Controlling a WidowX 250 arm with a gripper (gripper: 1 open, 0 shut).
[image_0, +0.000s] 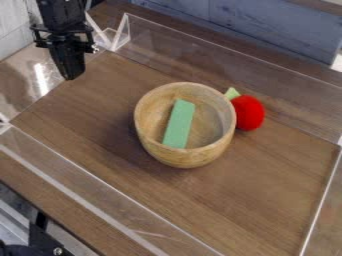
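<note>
My black gripper (66, 62) is at the upper left, above the empty left part of the wooden tray, shut with nothing visible between its fingers. A wooden bowl (206, 150) sits right of centre, holding a green block (178, 124). A red round object (249, 112) lies just right of the bowl's rim, with a small pale green piece (231, 94) at its upper left.
The wooden tray floor (120, 180) is clear on the left, at the bottom and at the right. Pale tray walls edge it at the back, left and right.
</note>
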